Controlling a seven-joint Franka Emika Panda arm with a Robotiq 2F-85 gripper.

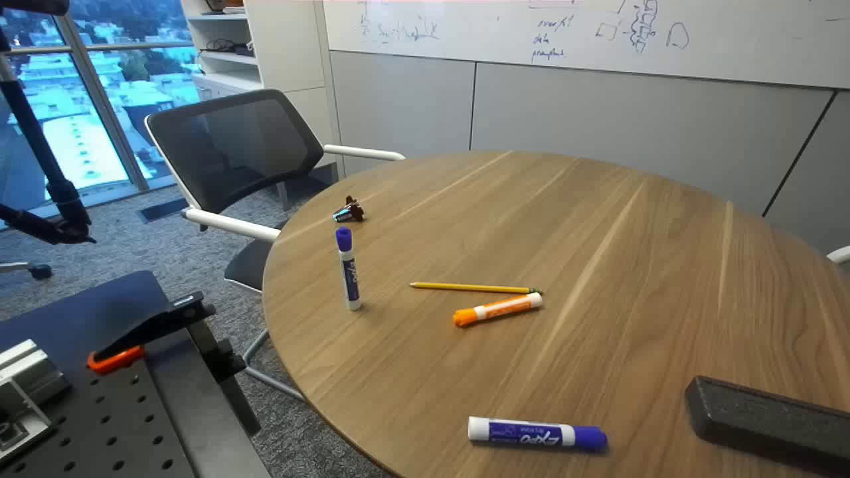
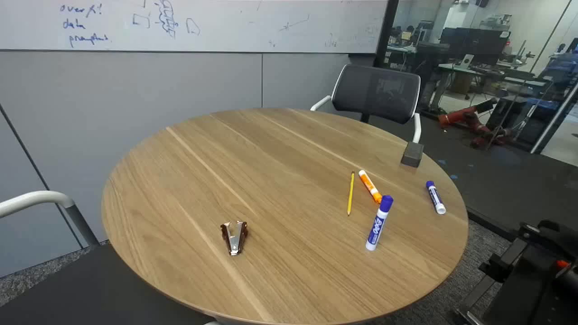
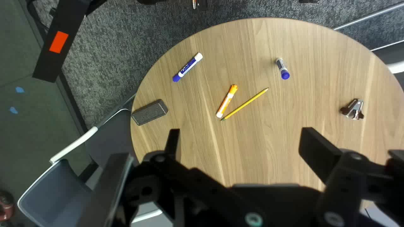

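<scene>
My gripper is open above the round wooden table [image 3: 257,155], its black fingers wide apart with nothing between them. An orange marker [image 1: 499,309] and a yellow pencil [image 1: 476,287] lie close together near the table's middle. One blue marker [image 1: 348,269] stands upright on its white end, cap up. Another blue marker [image 1: 538,434] lies on its side near the edge. Toward the opposite side sits a brown-and-silver staple remover [image 2: 234,238]. A dark grey eraser [image 3: 150,112] rests by the table's rim. Neither exterior view shows the gripper.
Black mesh chairs [image 1: 239,147] [image 2: 376,93] stand at the table's edge. Beside the table is a dark cart [image 1: 103,414] with metal fittings. Much of the tabletop is bare, mainly between the pencil and the staple remover and toward the whiteboard wall.
</scene>
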